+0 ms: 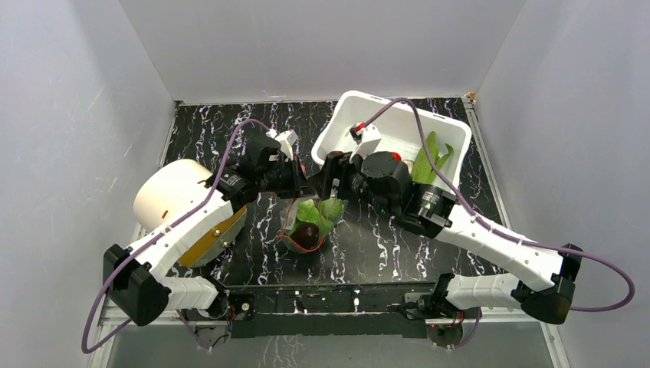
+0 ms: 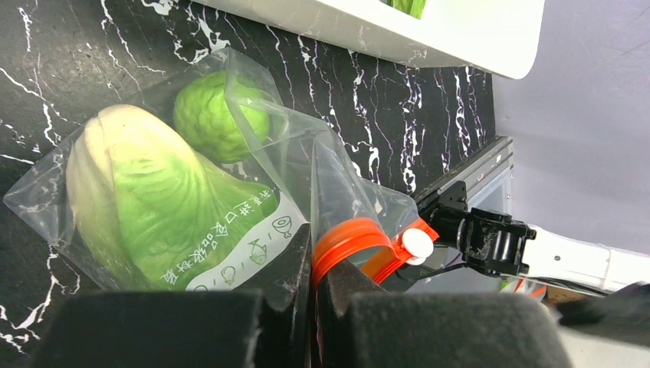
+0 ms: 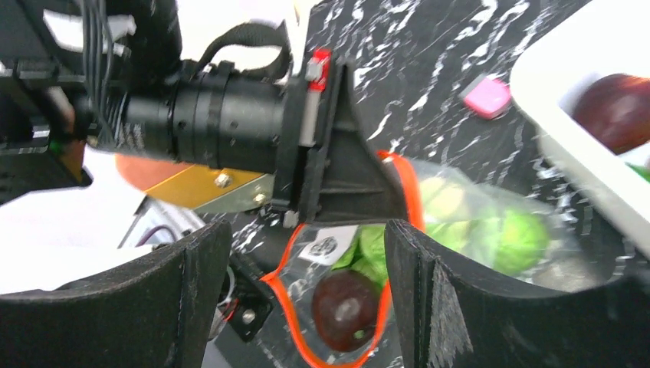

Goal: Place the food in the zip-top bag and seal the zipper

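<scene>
A clear zip top bag (image 2: 295,165) with an orange zipper (image 2: 352,230) lies on the dark counter. In the left wrist view it holds a ruffled green vegetable (image 2: 218,115) and a pale green, elongated vegetable (image 2: 153,192). A dark round food (image 3: 345,310) shows at the bag's open mouth in the right wrist view. My left gripper is shut on the bag's orange edge. A white slider (image 2: 418,243) sits on the zipper. My right gripper is partly open above the mouth, nothing held between its fingers; whether one finger touches the bag, I cannot tell.
Behind the right arm stands a white bin (image 1: 341,123) with long green leaves (image 1: 429,157) and a dark food (image 3: 613,111). A pink item (image 3: 487,96) lies beside it. At left is a cream and yellow rounded object (image 1: 172,195). Counter at front right is clear.
</scene>
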